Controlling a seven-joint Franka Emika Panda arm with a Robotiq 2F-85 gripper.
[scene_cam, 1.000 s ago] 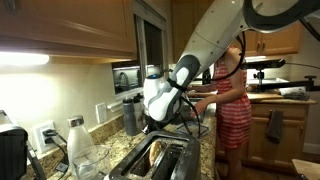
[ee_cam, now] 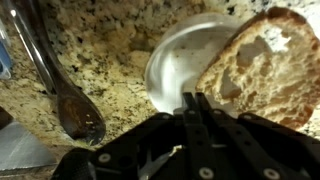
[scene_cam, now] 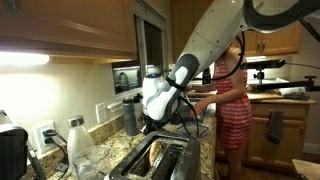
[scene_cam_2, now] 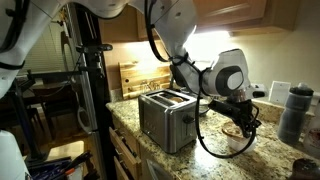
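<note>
In the wrist view a browned slice of bread lies over the right part of a white bowl. My gripper has its dark fingertips together at the slice's near edge and looks shut on it, though the grip itself is partly hidden. Exterior view 2 shows the white bowl on the counter under my gripper, with part of the bread at its rim. Whether the slice rests on the bowl or hangs just over it is hard to tell.
A toaster stands on the counter close to the bowl, with bread in a slot. A dark spoon lies beside the bowl. Dark bottles stand by the wall, and a clear jug is beyond the toaster.
</note>
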